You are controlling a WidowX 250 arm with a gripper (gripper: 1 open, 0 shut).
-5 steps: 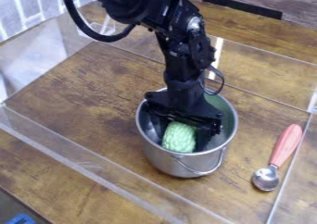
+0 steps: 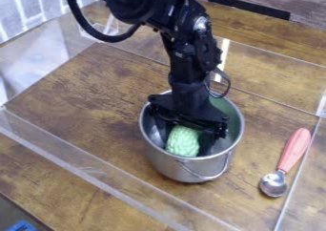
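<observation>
A grey metal pot (image 2: pixel 190 164) with a thin wire handle stands on the wooden table. Inside it lies a pale green, ridged object (image 2: pixel 184 141), resembling a vegetable. My black gripper (image 2: pixel 185 130) reaches down from above into the pot, its fingers around or over the green object. The dark fingers and the pot's shadowed interior blend, so whether they grip it is not clear.
An ice-cream scoop (image 2: pixel 288 166) with a pink handle lies right of the pot. Bare wooden table (image 2: pixel 83 101) fills the left side. A small blue item (image 2: pixel 18 225) shows at the bottom-left corner.
My gripper has shifted very slightly within the pot; the pot and scoop look unmoved.
</observation>
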